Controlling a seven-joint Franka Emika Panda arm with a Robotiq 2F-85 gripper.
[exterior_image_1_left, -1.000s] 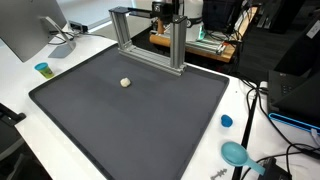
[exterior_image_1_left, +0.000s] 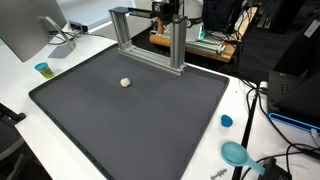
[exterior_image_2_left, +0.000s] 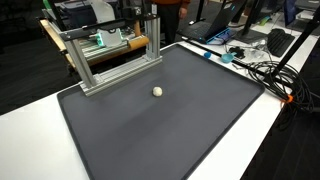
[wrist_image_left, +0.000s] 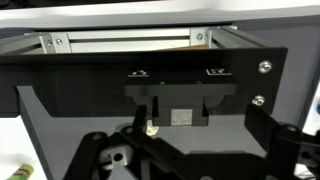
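In the wrist view, my gripper stands open, its dark fingers (wrist_image_left: 268, 128) set wide apart with nothing held between them. Ahead of it runs a black panel (wrist_image_left: 80, 72) with screws, and a black block (wrist_image_left: 180, 85) with a grey face is at its middle. The panel belongs to a silver frame (exterior_image_1_left: 151, 58) at the back of the mat in exterior view 1. A small round cream piece (exterior_image_2_left: 157, 91) lies alone on the dark mat (exterior_image_2_left: 150, 130); the wrist view shows part of it below the panel. Whether my fingers touch the block cannot be told.
A green-and-blue cup (exterior_image_1_left: 43, 70) stands off the mat's left edge. At the right lie a blue piece (exterior_image_1_left: 226, 121) and a teal ladle-like item (exterior_image_1_left: 240, 155), near dark cables. Most of the mat is clear.
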